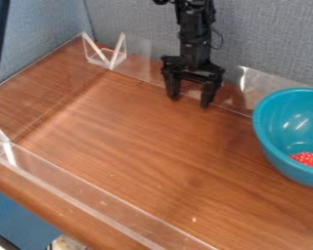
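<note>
My black gripper (190, 90) hangs at the back of the wooden table (133, 156), near the clear rear rail, its two fingers apart with nothing between them. At the right edge of the view sits a teal bowl (284, 127), with a red-and-white object (304, 158) inside it and part of a pale item beside that.
A clear rail runs along the front and back of the table, with white corner braces (106, 57) at back left and near left. Grey padded walls stand behind and to the left. The middle of the table is clear.
</note>
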